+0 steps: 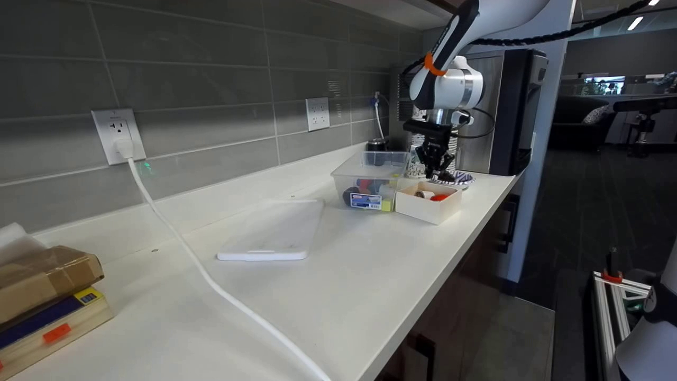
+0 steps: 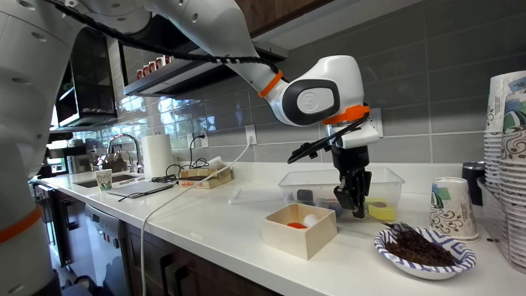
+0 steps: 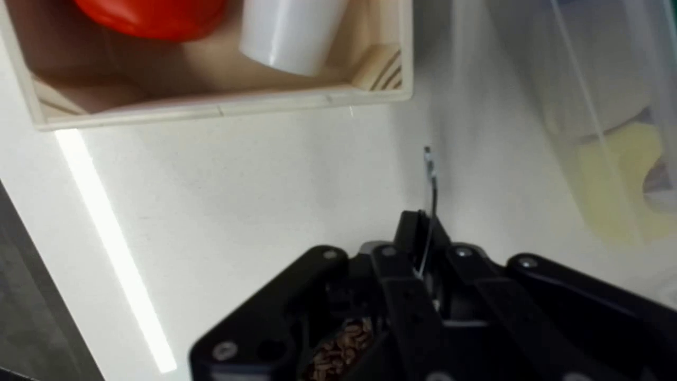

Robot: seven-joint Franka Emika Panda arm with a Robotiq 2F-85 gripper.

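My gripper [image 2: 363, 213] is shut on a thin metal utensil, probably a spoon. The end of its handle [image 3: 431, 190] sticks out past the fingers in the wrist view. Toward the bowl, the utensil's dark far end [image 2: 402, 227] meets the coffee beans [image 2: 424, 249]; whether it carries any is unclear. Those dark beans lie in a paper bowl [image 2: 461, 266] with a blue-and-white zigzag pattern, to the right of the gripper in exterior view 2. In the wrist view, some beans [image 3: 346, 349] show beneath the gripper body.
Close by stands an open wooden box [image 2: 286, 239] with a red item and a white cup-like item. A clear plastic bin [image 2: 389, 190] is behind the gripper, and an upturned paper cup [image 2: 451, 209] stands behind the bowl. Stacked cups [image 2: 513, 197] rise at the right.
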